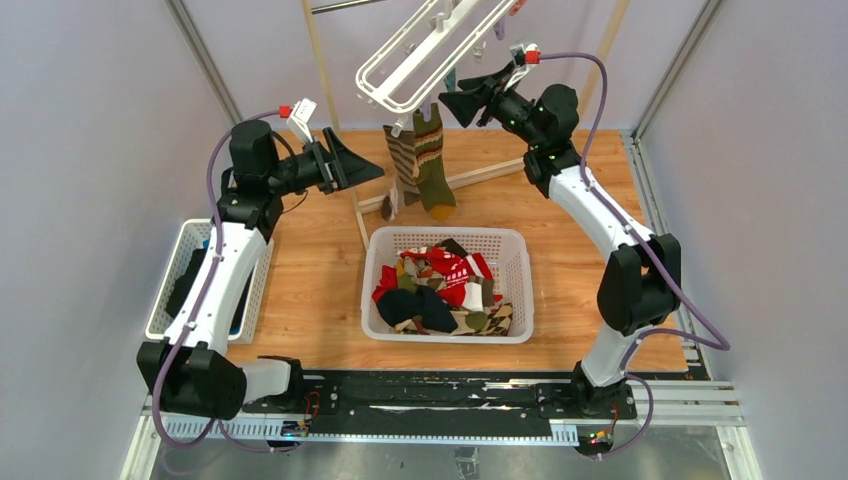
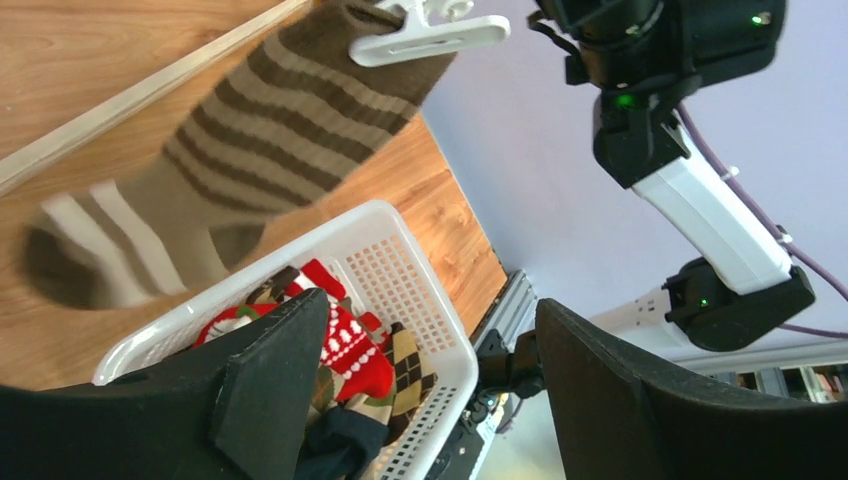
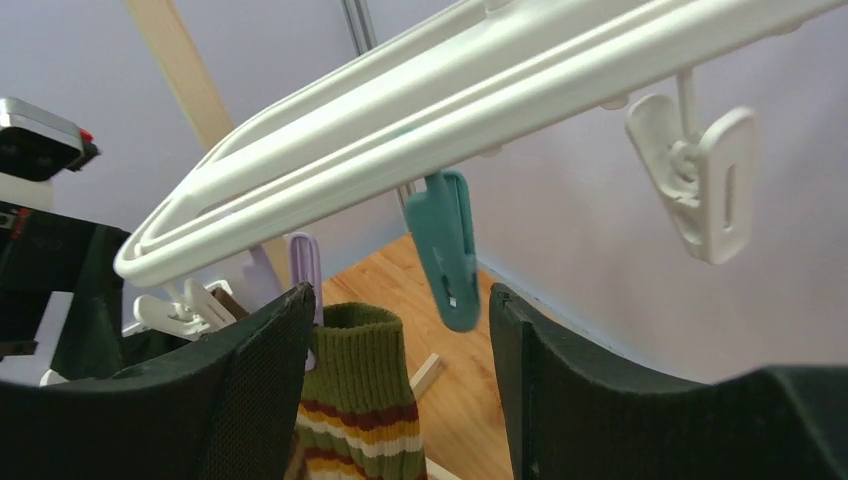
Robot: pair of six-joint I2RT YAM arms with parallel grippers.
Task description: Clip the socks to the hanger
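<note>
A brown striped sock (image 2: 270, 130) hangs by a white clip (image 2: 430, 40) in the left wrist view, its toe blurred. Beside it, a green sock with coloured bands (image 3: 355, 390) hangs below a purple clip (image 3: 306, 265). Both socks are under the white hanger (image 1: 430, 55), which slants in the top view. My left gripper (image 1: 378, 172) is left of the striped sock, its fingers apart and empty. On the other side my right gripper (image 1: 445, 99) has its fingers apart; a teal clip (image 3: 445, 250) with no sock shows between and beyond them.
A white basket (image 1: 526, 290) with several loose socks stands mid-table. Another white basket (image 1: 262, 275) is at the left, partly behind the left arm. Wooden stand bars (image 1: 485, 174) lie behind the socks. An empty white clip (image 3: 725, 185) hangs farther along the hanger.
</note>
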